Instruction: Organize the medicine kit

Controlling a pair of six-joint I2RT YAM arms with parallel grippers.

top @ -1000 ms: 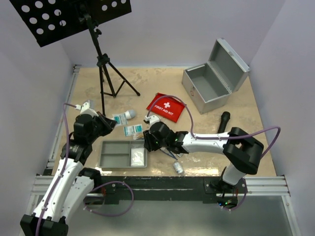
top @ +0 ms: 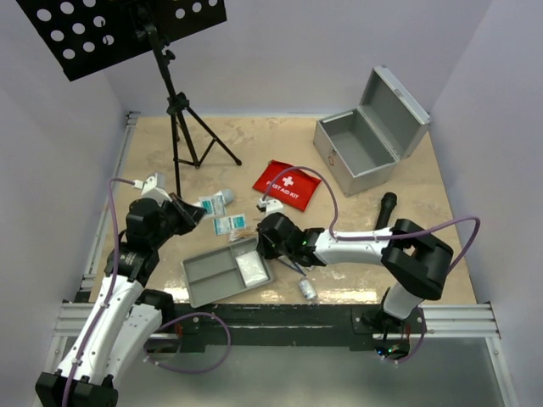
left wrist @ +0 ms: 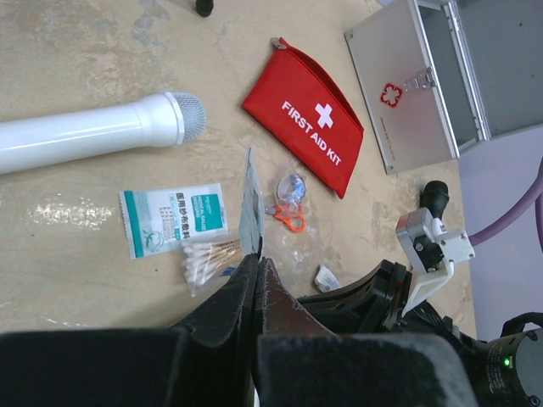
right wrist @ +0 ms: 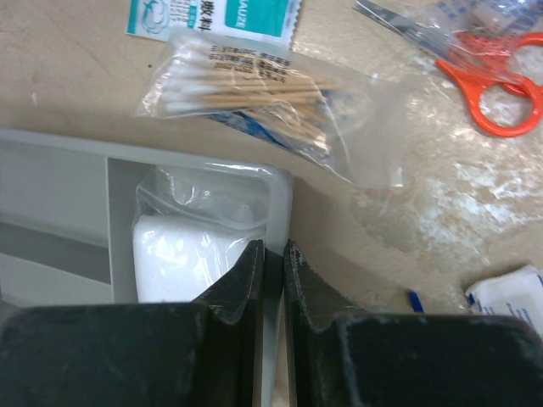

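Note:
My right gripper is shut on the grey divided tray's right wall, with the tray (top: 206, 270) turned at an angle near the table's front. A bag with a white pad (right wrist: 182, 254) lies in its right compartment. In the left wrist view my left gripper is shut on a thin packet (left wrist: 252, 208), standing edge-on. A white-and-teal gauze packet (left wrist: 174, 219) and bagged cotton swabs (right wrist: 254, 89) lie behind the tray. Orange-handled scissors (left wrist: 291, 220) are nearby. At the back right the silver case (top: 354, 175) stands open and looks empty.
A red first aid pouch (top: 288, 184) lies mid-table, and a white microphone (left wrist: 102, 131) near the left gripper. The black stand (top: 176, 110) rises at the back left. A small white item (top: 307, 290) sits by the front edge.
The right gripper has shut on the tray's wall. The tray has moved slightly right and turned, its right end swinging toward the back. The left gripper has shifted slightly right, its packet still held.

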